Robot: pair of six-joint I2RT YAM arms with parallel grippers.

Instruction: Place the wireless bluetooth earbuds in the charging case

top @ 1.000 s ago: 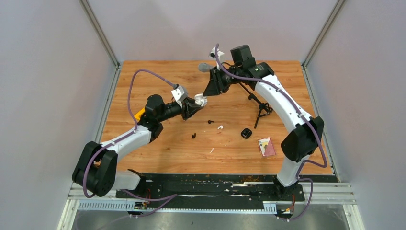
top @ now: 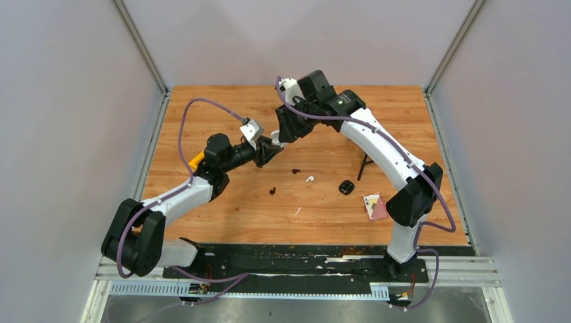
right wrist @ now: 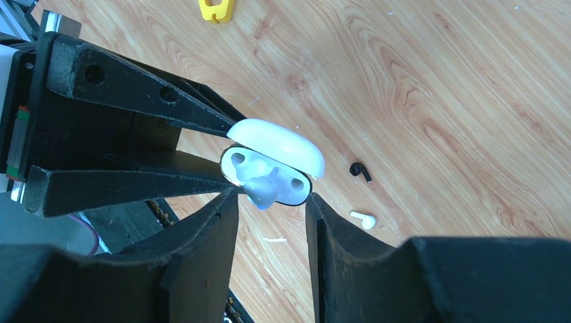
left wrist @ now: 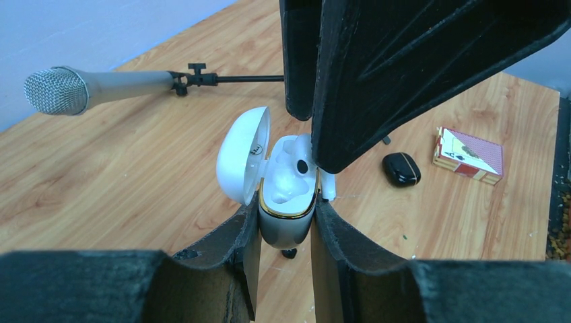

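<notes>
My left gripper is shut on the white charging case [left wrist: 283,215], lid up. A white earbud [left wrist: 301,151] stands in the case's right side in the left wrist view, partly hidden by my right gripper. That gripper is open, its fingertips over the case, either side of the earbud; whether they touch it is unclear. In the top view the grippers meet above the table's middle, largely hiding the case. A loose white earbud [right wrist: 365,220] and a small black earbud [right wrist: 358,169] lie on the table.
A black case [left wrist: 400,169] and a card box [left wrist: 466,155] lie toward the right. A microphone [left wrist: 57,91] on a stand is behind the grippers. A yellow object [top: 196,159] is beside the left arm. The table's [top: 323,222] front is mostly clear.
My right gripper has moved left and down over the case, now covering much of it and hiding the microphone's head. My left arm looks unchanged.
</notes>
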